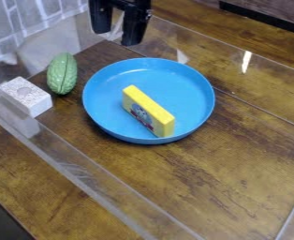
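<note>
My black gripper [117, 30] hangs at the top of the view, above and behind a blue plate [187, 103], apart from everything on the table. Its fingers point down and look open, with nothing seen between them. A yellow box [149, 111] with a printed side lies on the plate. A green ridged vegetable [62, 73] lies left of the plate, and a white speckled block [26, 97] sits at the far left.
Clear plastic walls run along the left and across the wooden table [213, 187]. A pale patterned backdrop is at the upper left. Bare wood lies to the right and in front of the plate.
</note>
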